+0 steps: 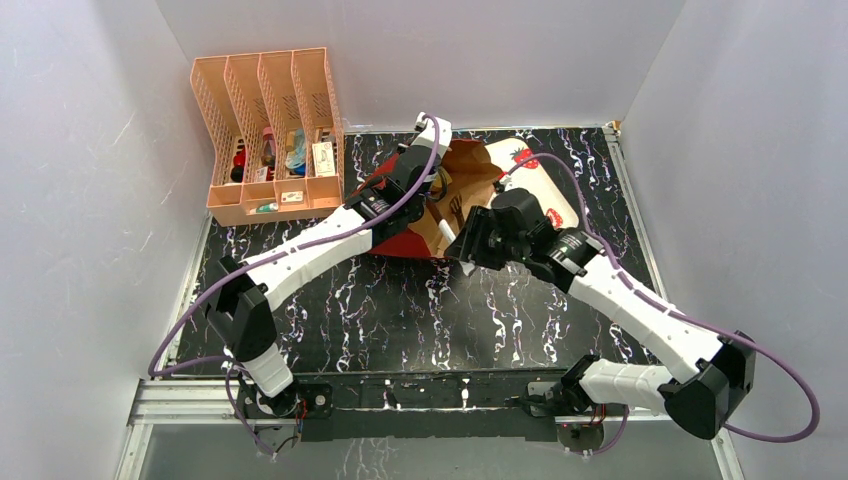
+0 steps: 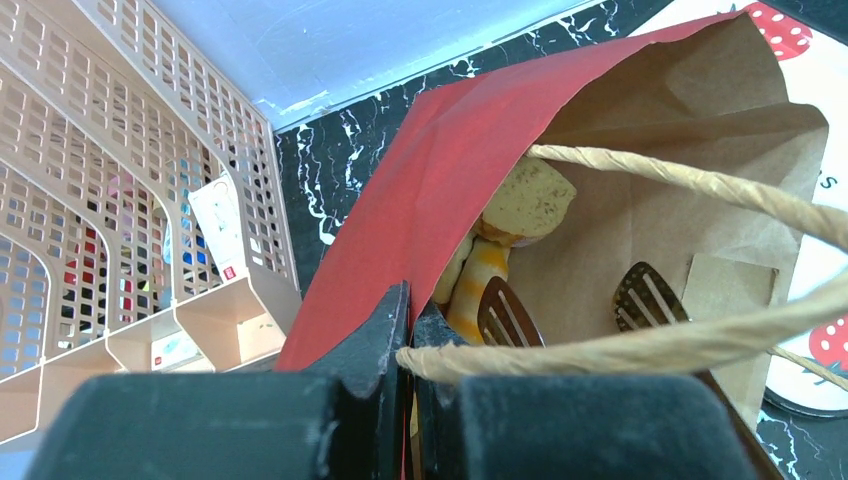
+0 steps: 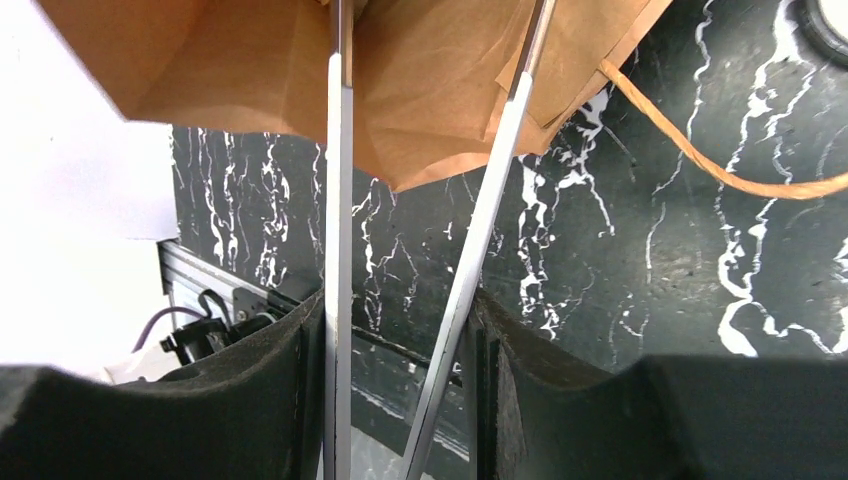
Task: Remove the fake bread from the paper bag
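The paper bag, red outside and brown inside, lies open toward the right. In the left wrist view, fake bread shows deep inside: a pale roll and a yellow-striped piece. My left gripper is shut on the bag's red rim, the thin paper running between its fingers. My right gripper is shut on the white handles of a pair of tongs. Both slotted tong heads are spread apart within the bag's mouth; one is near the striped bread, with no contact clearly visible.
A twisted paper handle crosses the bag's opening. An orange divided rack with small items stands at the back left. Behind the bag on the right lies a white strawberry-print board. The front of the table is clear.
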